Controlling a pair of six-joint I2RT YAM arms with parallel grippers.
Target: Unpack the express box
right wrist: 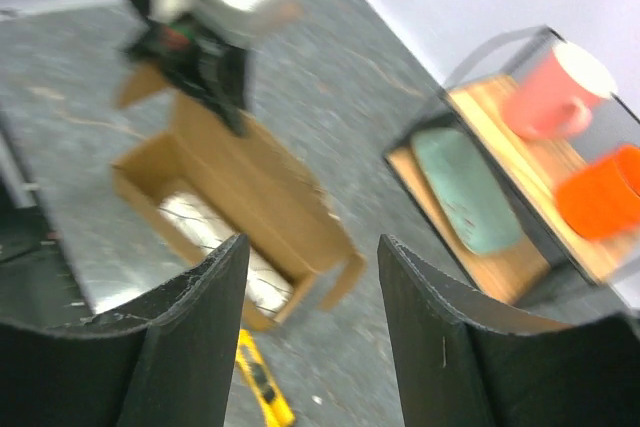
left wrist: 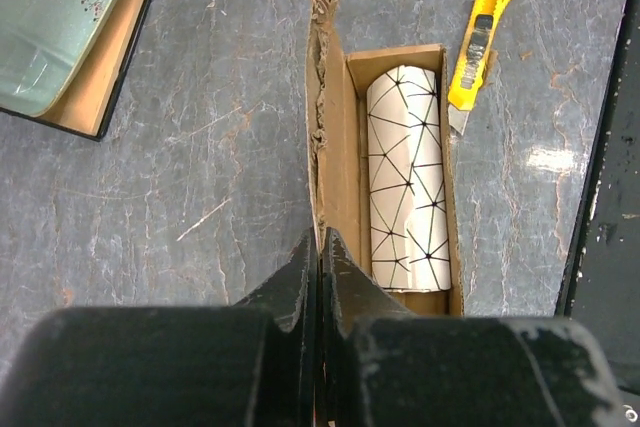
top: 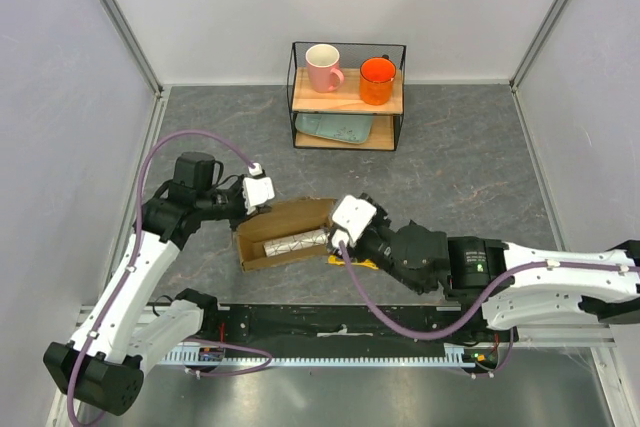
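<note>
The cardboard box (top: 250, 250) stands open near the table's front, its lid raised along the back side. Inside lies a white roll with black triangle lines (left wrist: 408, 177), in full view of the left wrist camera. My left gripper is shut on the lid's edge. To the right of the box and higher up is my right gripper, its fingers apart with nothing between them. A yellow utility knife (left wrist: 475, 47) lies on the table beside the box's right end, its blade toward the box.
A two-tier rack (top: 348, 97) stands at the back with a pink mug (top: 323, 67) and an orange mug (top: 377, 80) on top, and a pale green dish (top: 335, 126) below. Grey tabletop (top: 470, 167) is clear at the right.
</note>
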